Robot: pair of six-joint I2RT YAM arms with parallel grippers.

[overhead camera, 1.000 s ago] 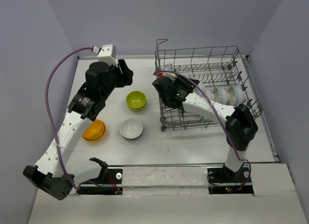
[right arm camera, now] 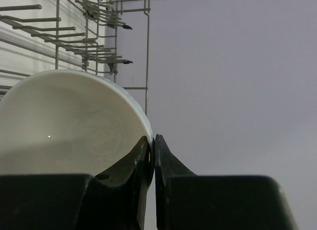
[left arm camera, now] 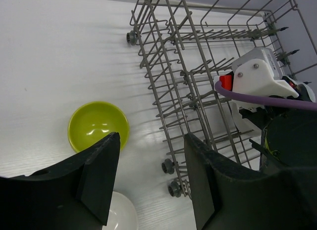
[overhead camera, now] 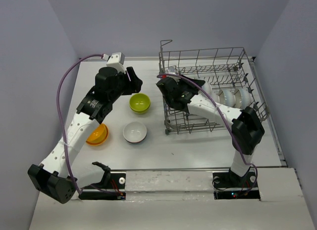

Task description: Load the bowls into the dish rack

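Note:
A white bowl (right arm camera: 74, 123) fills the lower left of the right wrist view, its rim pinched by my right gripper, which is shut on it over the dish rack (overhead camera: 173, 126). Several white bowls (overhead camera: 242, 97) stand on edge toward the rack's right end. My left gripper hangs open and empty; in its view the green bowl (left arm camera: 98, 126) lies to the left and the rack to the right. On the table, the top view shows the green bowls (overhead camera: 140, 103) stacked, a white bowl (overhead camera: 134, 132) nearer the front, and orange bowls (overhead camera: 98, 134) by the left arm.
Wire tines (overhead camera: 218, 69) run along the rack's back rows, which look empty. Bare table (overhead camera: 213, 153) lies in front of the rack. Grey walls (overhead camera: 20, 91) enclose the left, right and back.
The left arm has swung slightly right and toward the front, its gripper nearer the rack. The right arm, the rack and the bowls on the table look unmoved.

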